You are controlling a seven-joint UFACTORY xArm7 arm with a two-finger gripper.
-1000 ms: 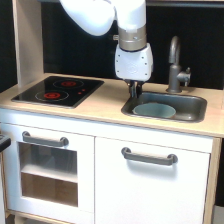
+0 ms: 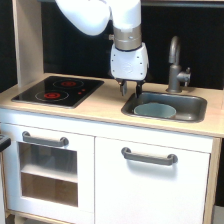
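My gripper (image 2: pixel 131 90) points down over the counter at the left edge of the sink (image 2: pixel 190 103). Its dark fingers (image 2: pixel 123 88) look spread apart, and nothing shows between them. A flat, round, grey-green dish or lid (image 2: pixel 156 110) lies inside the sink basin, to the right of the gripper and apart from it.
A dark faucet (image 2: pixel 175 70) rises behind the sink. On the left of the wooden countertop (image 2: pixel 95 108) is a black stove top (image 2: pixel 60 90) with red rings. Bare counter lies between stove and sink. White cabinet doors with grey handles (image 2: pixel 150 157) are below.
The gripper has shifted a little left, from over the sink's left part to its edge. Its fingers look farther apart. The round dish has stayed in place.
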